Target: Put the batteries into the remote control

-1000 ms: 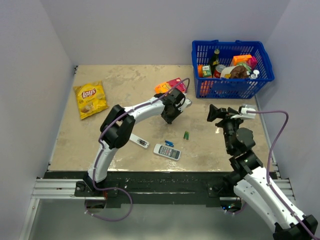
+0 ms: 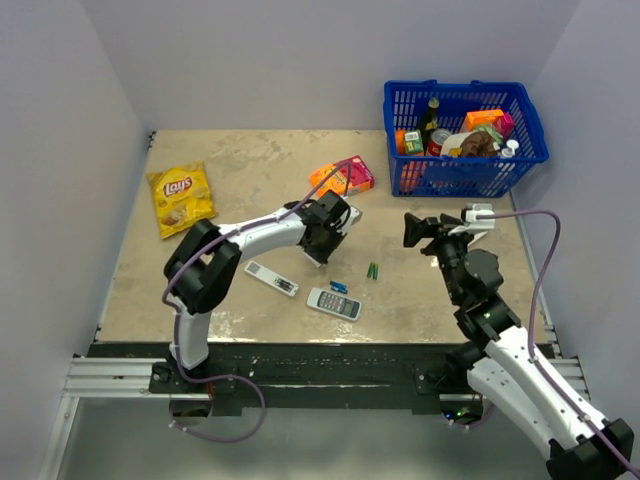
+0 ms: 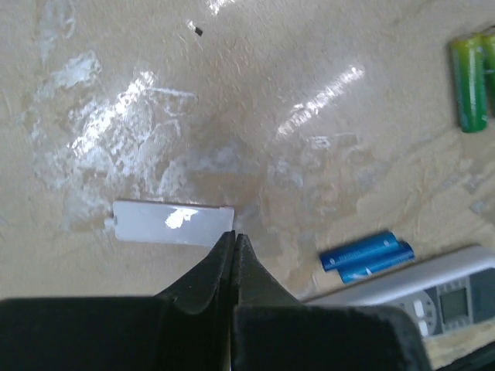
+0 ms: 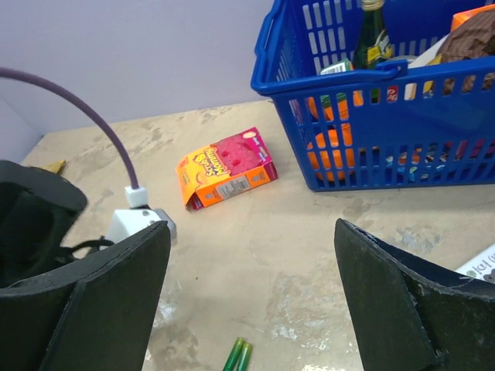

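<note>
A thin white battery cover extends left from the fingertips of my left gripper, which is shut on its near right corner; in the top view the cover shows beside that gripper. A slim white remote, dark at one end, lies below left of the gripper. Right of it is a grey-white remote with a screen and buttons. Two blue batteries sit at its edge, and two green batteries lie farther right. My right gripper stands open and empty, above the right side.
A blue basket of groceries occupies the back right. An orange and pink box stands behind my left gripper, and a yellow chips bag lies far left. A white object is partly visible beneath my right gripper. The front middle table has remotes and batteries on it.
My left gripper has moved left and toward the front, and the white cover now shows clearly beside it. The right gripper has shifted slightly left. Remotes and batteries stay put.
</note>
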